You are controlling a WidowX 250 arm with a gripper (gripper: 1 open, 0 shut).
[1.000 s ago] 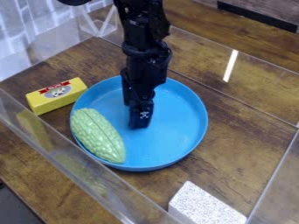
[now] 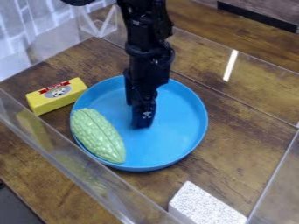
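Observation:
My black gripper (image 2: 138,103) reaches down from the top centre of the camera view, its tip low over the middle of a round blue plate (image 2: 173,136). The fingers are dark against one another, and whether they are open or shut, or hold anything, cannot be made out. A pale green corn-shaped object (image 2: 98,135) lies on the left part of the plate, left of and below the gripper.
A yellow box (image 2: 56,96) with a red label lies left of the plate on the wooden table (image 2: 233,105). A white speckled block (image 2: 205,205) is at the lower right. Clear panels edge the left and right. The table's back right is clear.
The gripper and arm have shifted very slightly; the plate and the objects look unmoved.

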